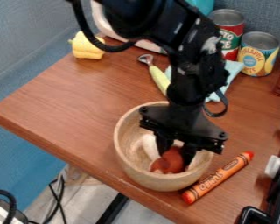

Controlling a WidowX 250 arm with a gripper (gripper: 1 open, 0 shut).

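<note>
My black gripper (175,149) is down inside a beige bowl (143,172) at the lower middle of the table, its fingers around or beside a reddish-brown round object (170,164). The object is a toy mushroom, and its white stem (147,146) lies in the bowl to the left of its cap. The arm hides part of the bowl, and I cannot tell whether the fingers grip the reddish object.
An orange crayon (217,179) lies right of the bowl. Two cans (257,57), a light cloth (229,72), a yellow-handled utensil (157,74) and a yellow pepper (87,46) stand or lie toward the back. The table's left part (66,105) is clear.
</note>
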